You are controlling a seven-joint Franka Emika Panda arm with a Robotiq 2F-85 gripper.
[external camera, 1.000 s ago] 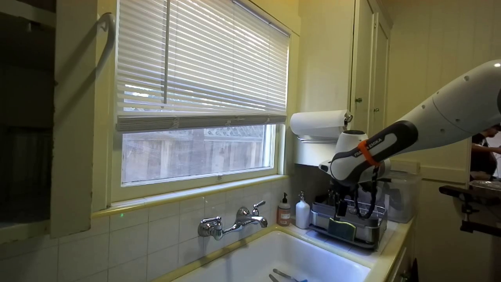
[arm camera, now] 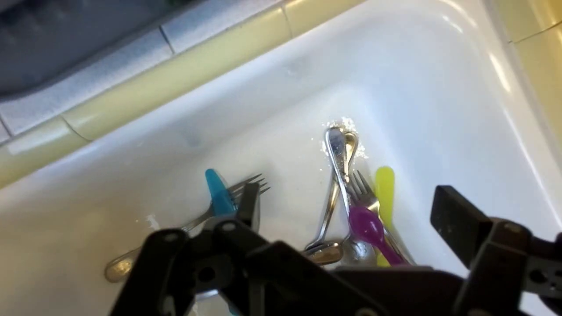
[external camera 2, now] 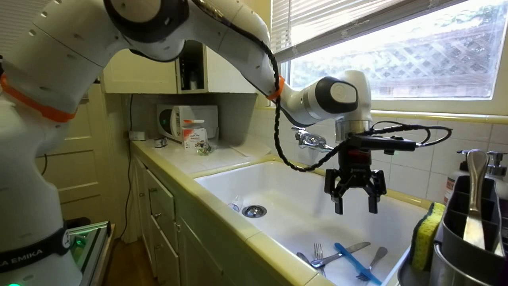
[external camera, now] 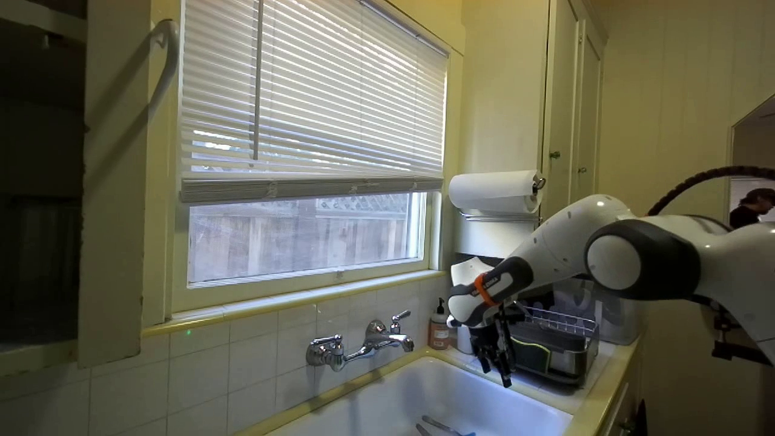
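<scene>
Over the white sink [external camera 2: 295, 190] hangs my gripper [external camera 2: 356, 212], pointing down, open with nothing between its fingers. In the wrist view, a purple spoon [arm camera: 367, 225], a fork [arm camera: 364, 192] and a yellow-green handled piece [arm camera: 385, 194] lie overlapping more metal cutlery on the basin floor. To the left there, a blue-handled piece [arm camera: 218, 190] crosses another fork [arm camera: 247, 185]; my gripper hides part of this group. The exterior view beside the arm shows a table knife [external camera 2: 345, 252] near the blue piece. All the cutlery lies well below the fingertips.
A dish rack [external camera: 559, 341] stands on the counter right of the sink, with a utensil holder [external camera 2: 476, 228] and a yellow sponge [external camera 2: 427, 236]. A faucet [external camera: 363, 341] projects from the tiled wall, near a soap bottle [external camera: 439, 327]. The drain end of the basin is mostly clear.
The arm has swung from above the dish rack toward the window side, and the gripper now hangs over the sink. The rack and sponge have stayed in place.
</scene>
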